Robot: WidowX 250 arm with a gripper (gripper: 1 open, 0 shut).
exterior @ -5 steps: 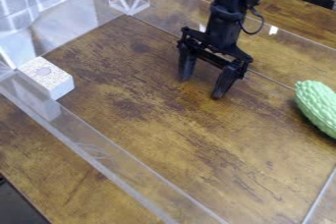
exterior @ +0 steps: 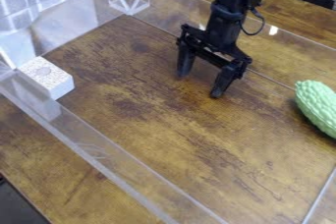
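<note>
The black robot gripper [exterior: 202, 72] hangs from its arm at the top centre, low over the wooden floor of a clear-walled tray. Its fingers look spread apart, with nothing visible between them, though the dark parts are hard to separate. A white speckled block [exterior: 43, 79] stands at the left edge, and a pale green ridged object [exterior: 316, 105] lies at the right edge, both apart from the gripper.
Transparent walls border the wooden surface [exterior: 144, 149] on several sides. The middle and lower part of the surface are clear. A light, folded cloth or sheet [exterior: 39, 2] is at the upper left.
</note>
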